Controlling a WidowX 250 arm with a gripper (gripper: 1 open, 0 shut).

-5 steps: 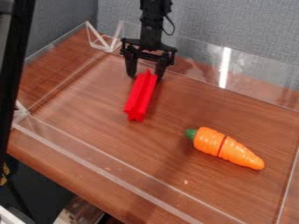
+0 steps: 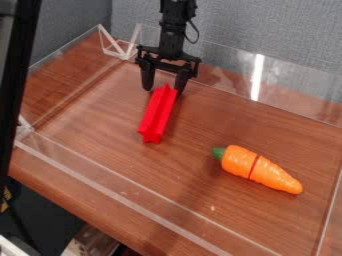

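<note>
My black gripper (image 2: 166, 76) hangs at the back middle of the wooden tabletop, fingers apart and pointing down around the far end of a long red object (image 2: 158, 114), which lies lengthwise toward the front. Whether the fingertips touch it is too small to tell. An orange toy carrot (image 2: 257, 171) with a green top lies at the front right.
The wooden table (image 2: 120, 185) has clear low walls along its edges, with white brackets (image 2: 118, 45) at the back left corner. A black post (image 2: 14, 70) stands at the left. The front and left of the tabletop are mostly free.
The red object has shifted slightly toward the front of the table, and the gripper has lowered or moved very slightly with it.
</note>
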